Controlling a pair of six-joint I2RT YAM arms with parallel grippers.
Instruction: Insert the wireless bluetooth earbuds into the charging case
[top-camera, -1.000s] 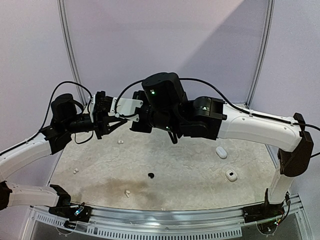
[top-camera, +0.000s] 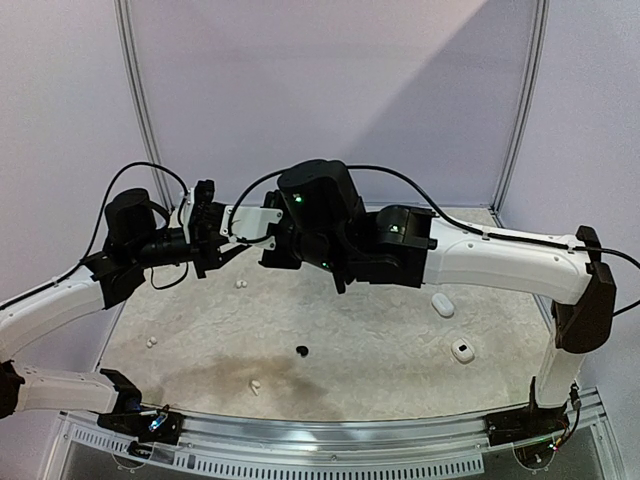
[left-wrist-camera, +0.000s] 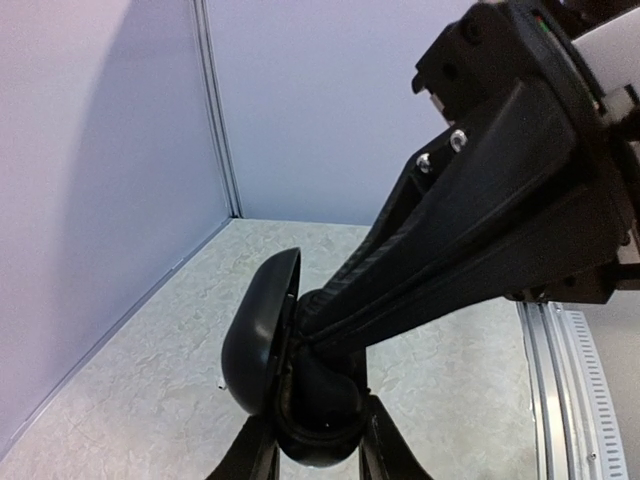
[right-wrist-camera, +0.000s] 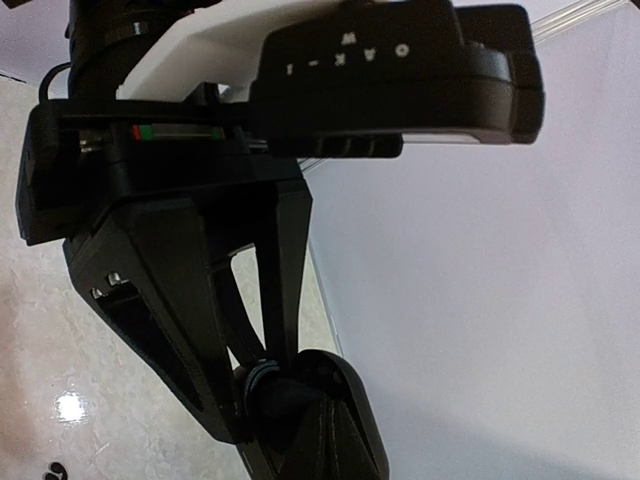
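Note:
The black charging case (left-wrist-camera: 255, 335) has its lid raised, and my left gripper is shut on its lower part. Into the opened case reach the closed fingers (left-wrist-camera: 365, 300) of my right gripper, tips at the seats. Seen from the right wrist, the right gripper is shut; nothing shows between its fingertips, which press into the dark interior of the case (right-wrist-camera: 368, 400). Whether an earbud sits there cannot be told, black on black. One black earbud (top-camera: 302, 350) lies on the table. The top view hides the case behind the arms.
Two white cases (top-camera: 443, 305) (top-camera: 462, 350) lie at the right of the table. Small white earbuds (top-camera: 254, 386) are scattered on the left and front. Both arms meet closely above the table's back left; the middle surface is mostly clear.
The right arm has shifted slightly left, its wrist housing sinking a little in the top view. My left arm and the things on the table look unmoved.

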